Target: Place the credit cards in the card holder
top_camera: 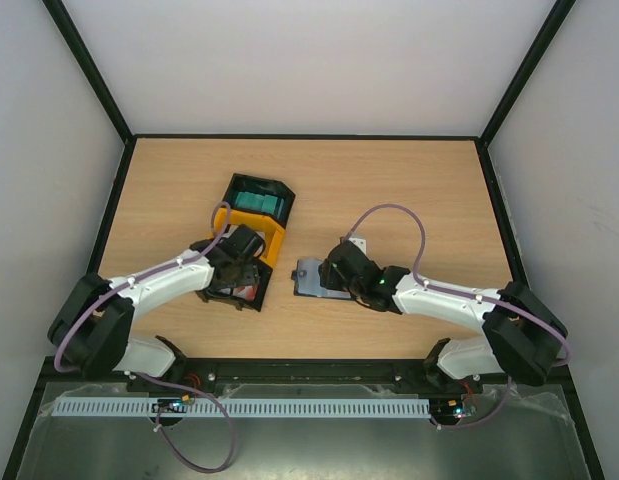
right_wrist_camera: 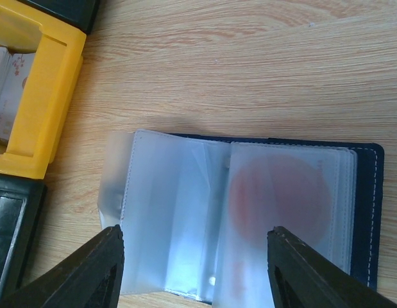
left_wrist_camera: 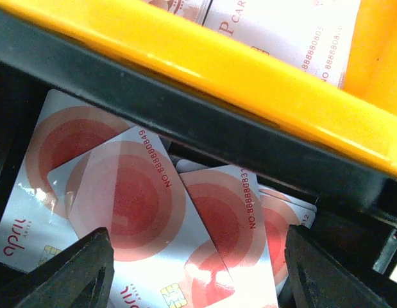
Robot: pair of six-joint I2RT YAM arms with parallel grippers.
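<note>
Several white cards with red circles lie loosely overlapped in the near black bin. Over them my left gripper stands open, its fingers apart and nothing held between them. The card holder lies spread open on the table, its clear sleeves facing up. Through the right-hand sleeve shows a card with a red circle. My right gripper hangs over the holder's near part, fingers wide apart, with nothing between them.
A yellow bin holding white cards adjoins the near bin; its raised rim stands close to my left gripper. Behind it, a black bin contains green items. The table's right side is clear.
</note>
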